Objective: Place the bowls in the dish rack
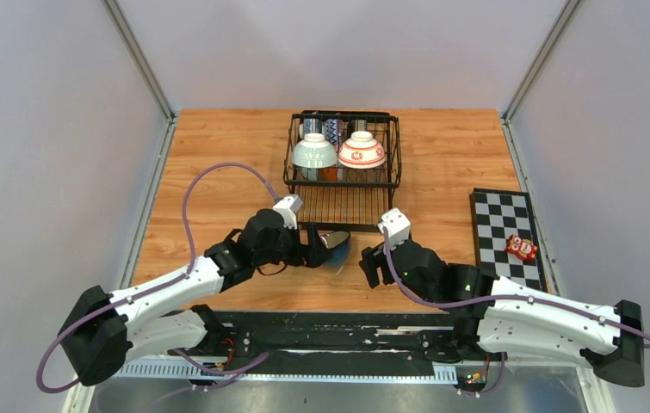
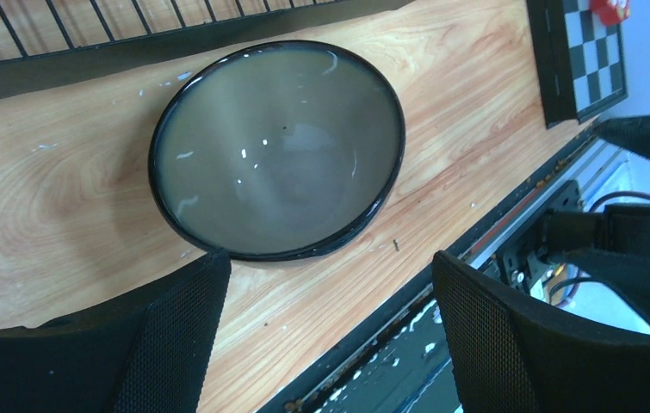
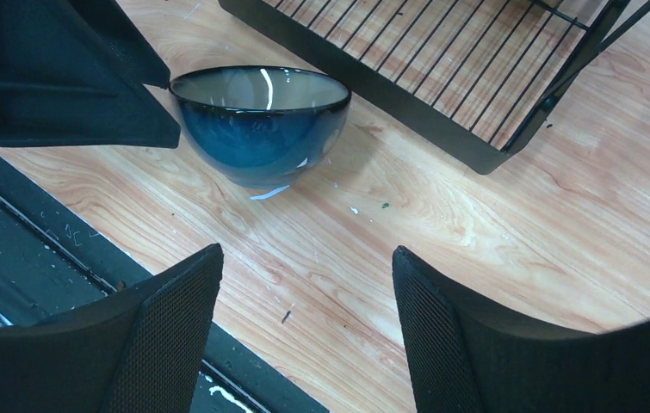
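A dark blue bowl (image 1: 337, 251) (image 2: 278, 151) (image 3: 261, 138) sits upright on the table in front of the black dish rack (image 1: 343, 224). My left gripper (image 1: 308, 251) is open at the bowl, above its near side, with nothing between its fingers. My right gripper (image 1: 375, 267) stands apart to the right of the bowl, open and empty. On the rack's upper tier rest an upside-down pale celadon bowl (image 1: 314, 153) and an upside-down red-patterned white bowl (image 1: 362, 153), with patterned cups behind them.
A checkerboard (image 1: 495, 211) with a red object (image 1: 521, 248) lies at the right of the table. The lower rack tier shows bare wires at the front. The table is otherwise clear left and right of the rack.
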